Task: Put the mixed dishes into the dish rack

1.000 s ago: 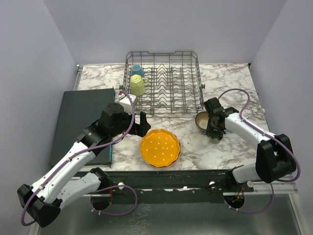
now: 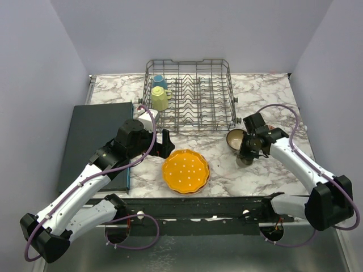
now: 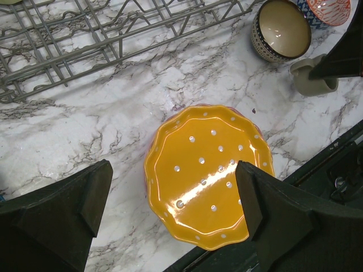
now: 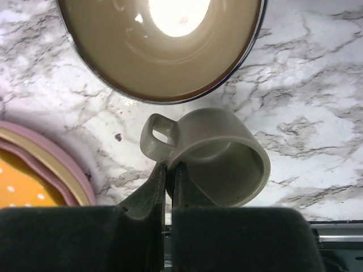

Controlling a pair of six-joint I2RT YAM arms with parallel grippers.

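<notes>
A grey-green mug (image 4: pixel 221 133) with a side handle shows in the right wrist view, its mouth towards the camera. My right gripper is shut on the mug's rim near the handle. Over the counter, my left gripper stands open with nothing between its fingers. Below it lies a stack of plates topped by a yellow scalloped plate (image 2: pixel 186 171) with white dots. The tan bowl (image 3: pixel 282 28) sits beside the mug, a small gap between them. Behind it is a red and blue patterned bowl (image 3: pixel 330 11). The wire dish rack (image 2: pixel 190 126) stands at the back.
In the rack's left side stand a blue cup (image 2: pixel 159 81) and a yellow-green mug (image 2: pixel 160 99); most of its right side is empty. A dark flat panel (image 2: pixel 93 141) covers the counter's left. Bare marble lies between plates and mug.
The mug's handle has come into view. The left arm is still.
</notes>
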